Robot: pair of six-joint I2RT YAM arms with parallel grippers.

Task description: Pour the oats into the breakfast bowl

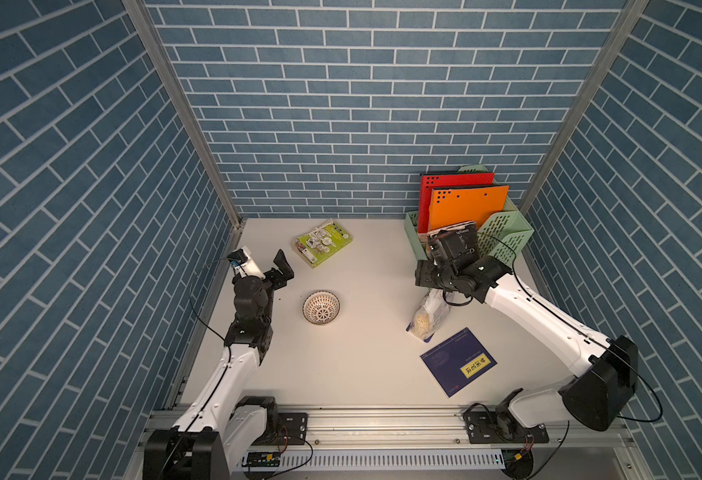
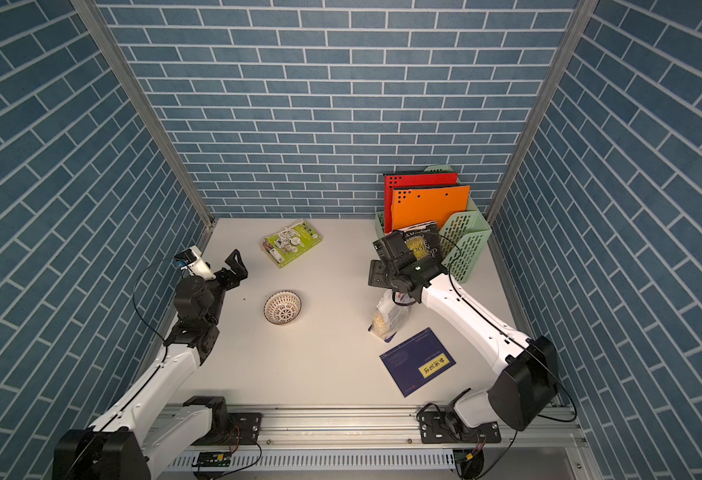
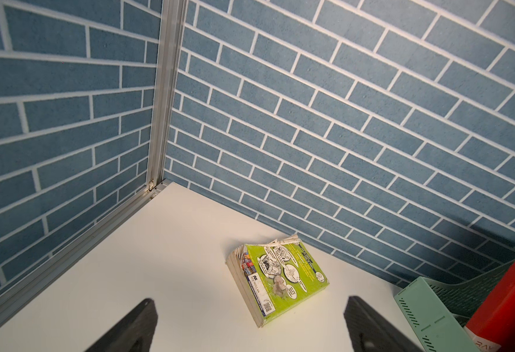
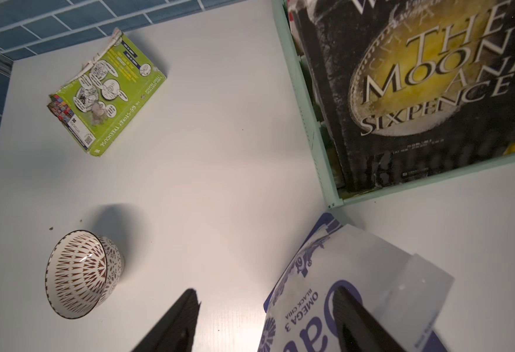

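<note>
The oats bag (image 1: 424, 320), white and purple with oats showing at its base, stands right of the middle. My right gripper is over it, part open, with the bag's top below and between the fingertips in the right wrist view; contact is unclear. The patterned breakfast bowl (image 1: 321, 306) sits left of centre. My left gripper is open and raised at the left of the table, nothing between its fingers.
A green file holder (image 1: 507, 236) with red and orange folders and a black book fills the back right. A green book (image 1: 323, 241) lies at the back left, a navy book (image 1: 455, 360) at the front right. The centre is clear.
</note>
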